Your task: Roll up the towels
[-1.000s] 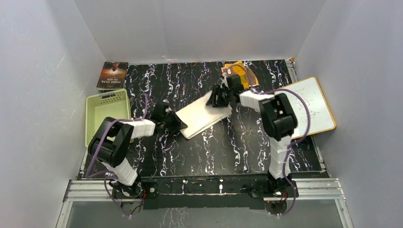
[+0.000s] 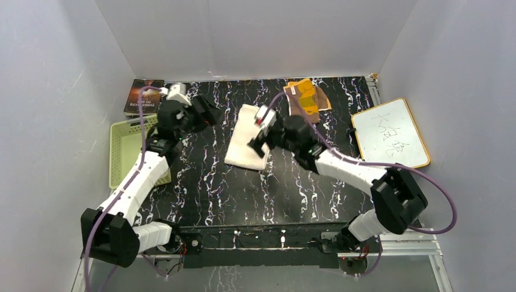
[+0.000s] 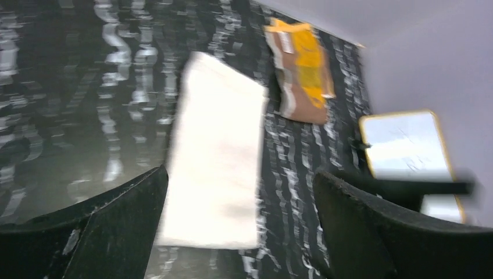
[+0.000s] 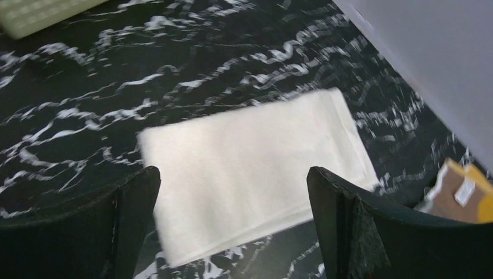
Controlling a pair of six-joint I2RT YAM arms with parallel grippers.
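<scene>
A white folded towel (image 2: 243, 140) lies flat in the middle of the table, turned lengthwise toward the back; it also fills the middle of the left wrist view (image 3: 212, 157) and right wrist view (image 4: 238, 163). My left gripper (image 2: 205, 112) is raised to the towel's upper left, open and empty. My right gripper (image 2: 263, 137) is over the towel's right side, blurred in the top view; its fingers stand wide apart with nothing held in the right wrist view.
A green basket (image 2: 128, 167) and a book (image 2: 140, 91) are on the left. Orange and brown cloths (image 2: 304, 97) lie at back right, beside a whiteboard (image 2: 389, 134). The front middle table is clear.
The towel has turned from diagonal to nearly upright in the top view. Both grippers have left it and lifted, the left moving back-left, the right toward the front.
</scene>
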